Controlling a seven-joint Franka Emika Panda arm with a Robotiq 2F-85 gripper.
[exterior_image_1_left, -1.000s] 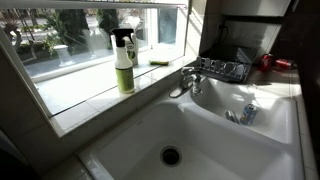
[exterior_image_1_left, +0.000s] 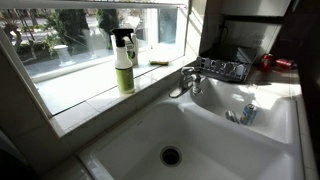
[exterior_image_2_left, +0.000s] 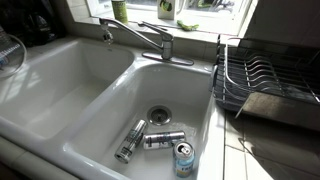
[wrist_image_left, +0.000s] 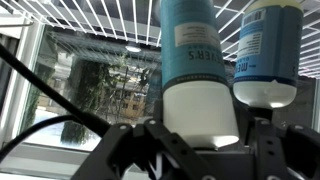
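In the wrist view my gripper is shut on the white cap of a teal-labelled bottle (wrist_image_left: 194, 52). The cap (wrist_image_left: 200, 112) lies at the near end of that bottle, between the dark fingers, and hides part of the grip. Close on its right is a second bottle (wrist_image_left: 267, 48), with a blue and white label and a black cap. Neither exterior view includes the gripper.
White wire shelving (wrist_image_left: 90, 18) is behind the bottles, with a window showing trees and a building (wrist_image_left: 100, 75) beyond. A dark cable (wrist_image_left: 50, 85) crosses the left side. Elsewhere, several cans (exterior_image_2_left: 183, 158) lie or stand in the sink (exterior_image_2_left: 95, 140) beside a dish rack (exterior_image_2_left: 265, 75).
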